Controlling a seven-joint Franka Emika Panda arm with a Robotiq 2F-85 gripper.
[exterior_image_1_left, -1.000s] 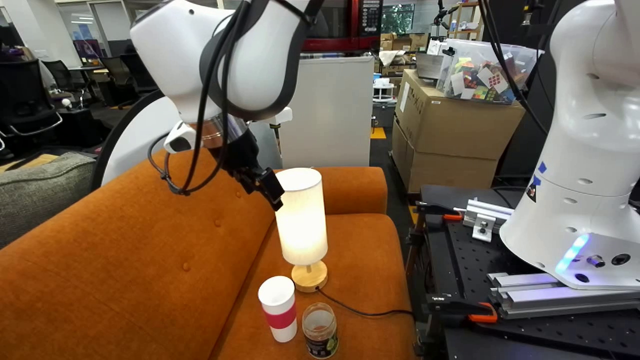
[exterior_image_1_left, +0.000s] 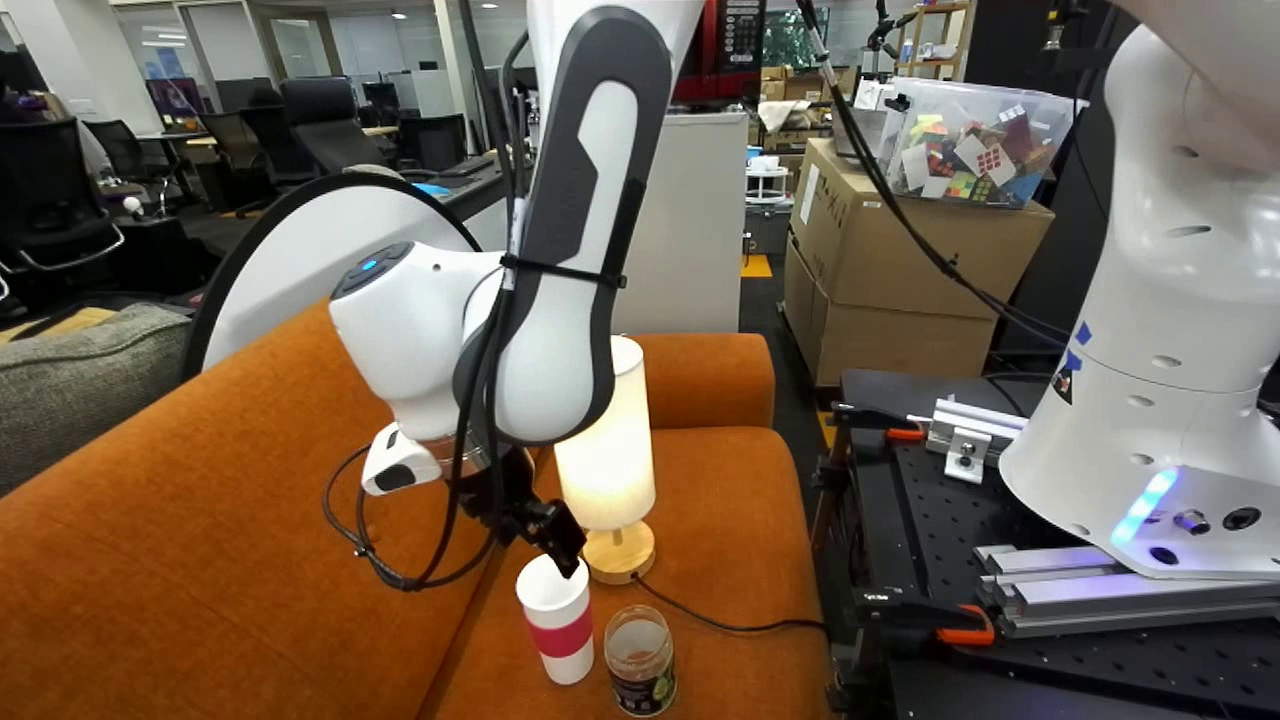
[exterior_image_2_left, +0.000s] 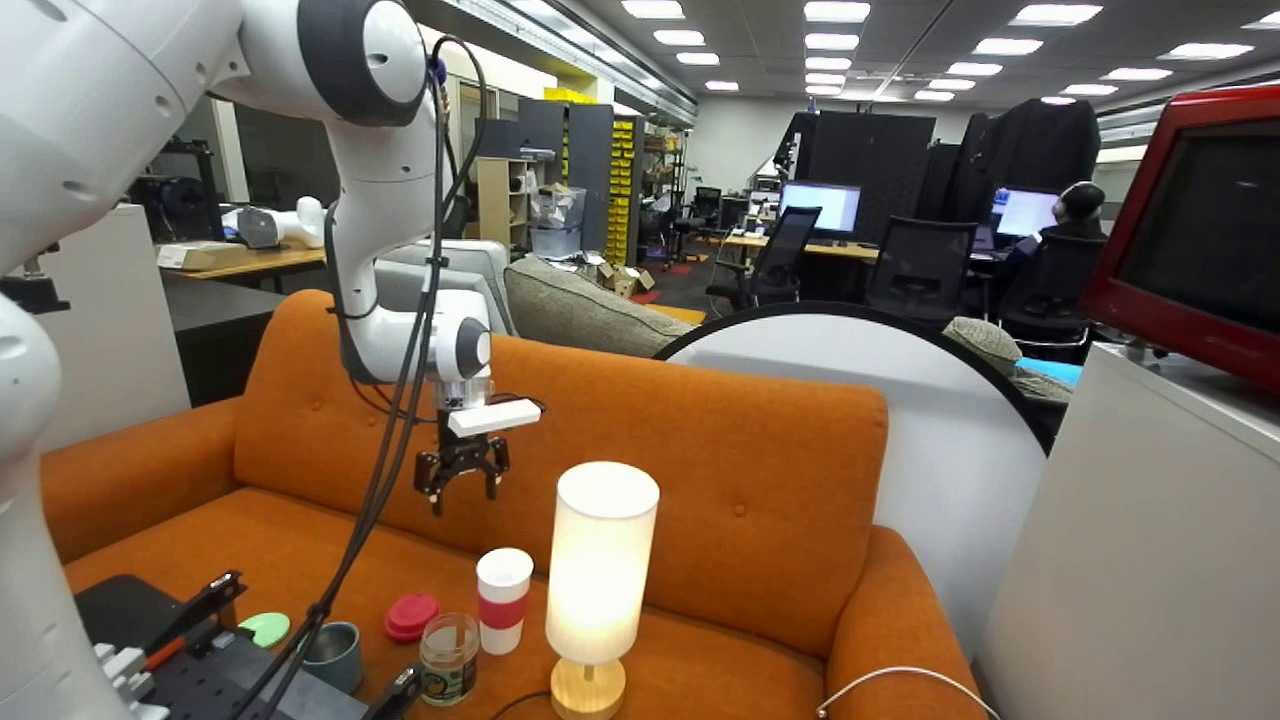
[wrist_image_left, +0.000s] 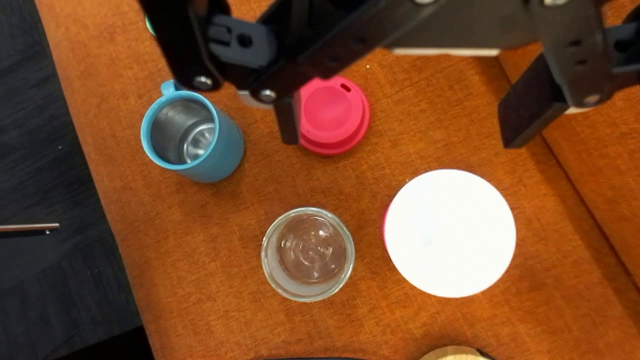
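Observation:
My gripper (exterior_image_2_left: 463, 494) hangs above the orange sofa seat with its fingers spread and nothing between them. In the wrist view its fingers (wrist_image_left: 531, 108) stand wide apart, one partly covering the edge of a pink-red lid (wrist_image_left: 333, 117). A white cup with a red band (exterior_image_2_left: 501, 606) stands upright on the seat, below and to the right of the gripper in exterior view 2. Beside it is an open glass jar (wrist_image_left: 307, 254) with a dark label. The blue mug (wrist_image_left: 223, 150), metal inside, sits near the seat's front edge.
A lit table lamp (exterior_image_2_left: 603, 564) stands close to the cup, its black cord (exterior_image_1_left: 732, 626) crossing the seat. Farther along lies a green lid (exterior_image_2_left: 265, 628). The sofa backrest (exterior_image_2_left: 744, 480) rises behind the gripper. The robot's black table (exterior_image_1_left: 1152, 660) borders the front.
The arm has come down, bringing the open gripper from beside the lampshade's top to a lower place near the cup in exterior view 1. Cup, jar and lamp base have stayed put.

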